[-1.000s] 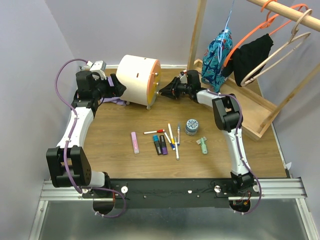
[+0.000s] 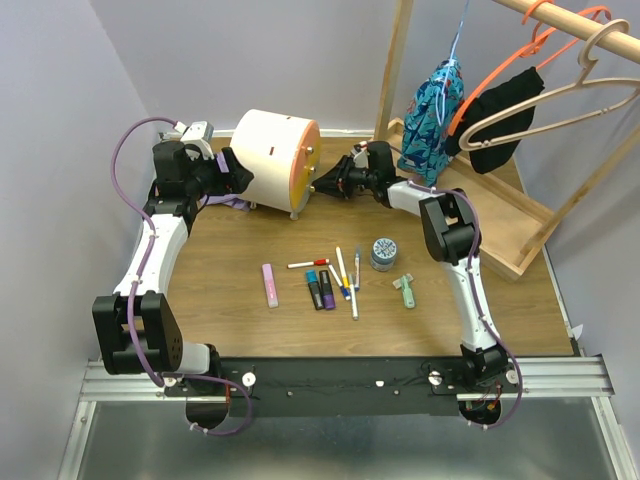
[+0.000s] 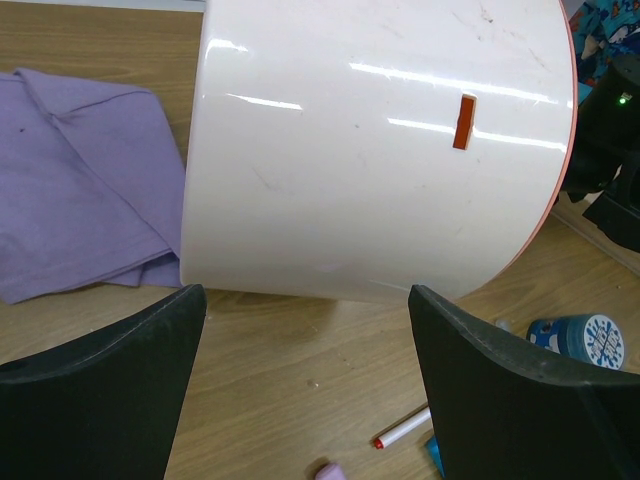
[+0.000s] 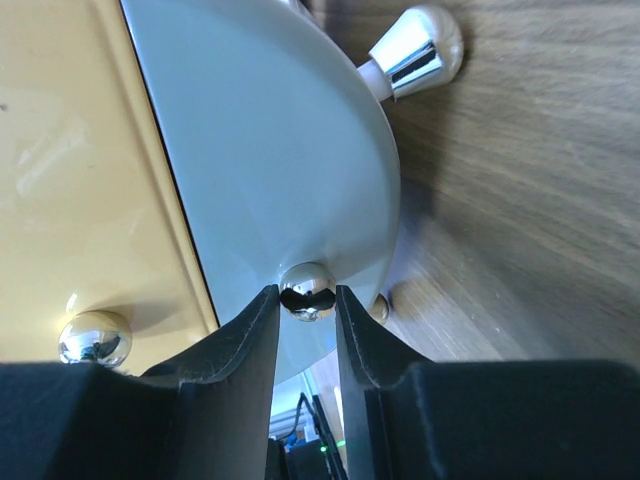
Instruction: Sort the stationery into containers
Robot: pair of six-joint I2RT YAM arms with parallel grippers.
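A white drum-shaped cabinet (image 2: 274, 152) with round metal knobs stands at the back. In the right wrist view one silver knob (image 4: 308, 288) on its pale blue front sits between the narrowed fingertips of my right gripper; whether they clamp it I cannot tell. My left gripper is open and empty by the cabinet's left side. The loose stationery lies in front: a pink stick (image 2: 270, 286), a teal-capped marker (image 2: 314, 291), a purple-capped marker (image 2: 327, 290), a red-capped pen (image 2: 308, 264), several slim pens, and a green tool (image 2: 407, 291).
A round blue-sided tin (image 2: 384, 254) is right of the pens. Purple cloth (image 3: 80, 180) lies left of the cabinet. At right stands a wooden rack (image 2: 500, 215) with hangers, a blue bag (image 2: 432, 120) and a black bag (image 2: 505, 105). The front left of the table is clear.
The right gripper and the cabinet's front have shifted very slightly left in the top view. The hangers and black bag on the rack have swung. The left arm and the loose stationery are still.
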